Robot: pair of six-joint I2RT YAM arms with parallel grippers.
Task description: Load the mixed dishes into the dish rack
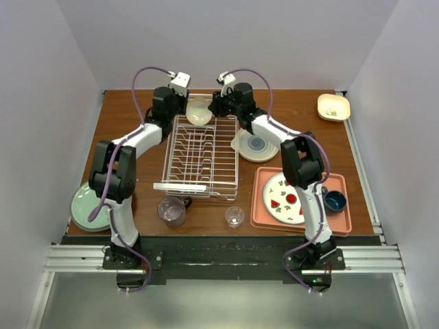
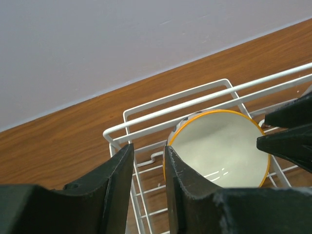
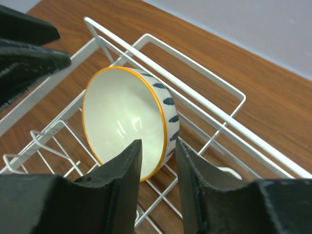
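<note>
A white bowl point(image 1: 199, 112) with an orange rim leans tilted in the back of the white wire dish rack point(image 1: 200, 159). My left gripper point(image 1: 185, 104) is at the bowl's left side, its fingers point(image 2: 120, 178) parted and the bowl's edge close to one of them. On the other side, my right gripper point(image 1: 213, 108) is parted too. The bowl's rim and patterned outer wall point(image 3: 170, 112) appear in the gap between its fingertips; I cannot tell whether they touch. Neither gripper is closed on the bowl.
Right of the rack are stacked plates point(image 1: 256, 145) and a salmon tray point(image 1: 258, 205) bearing a patterned plate point(image 1: 285, 199) and dark mug point(image 1: 335, 201). A square dish point(image 1: 333, 107), green plate point(image 1: 88, 207), grey mug point(image 1: 171, 211) and glass point(image 1: 234, 216) surround the rack.
</note>
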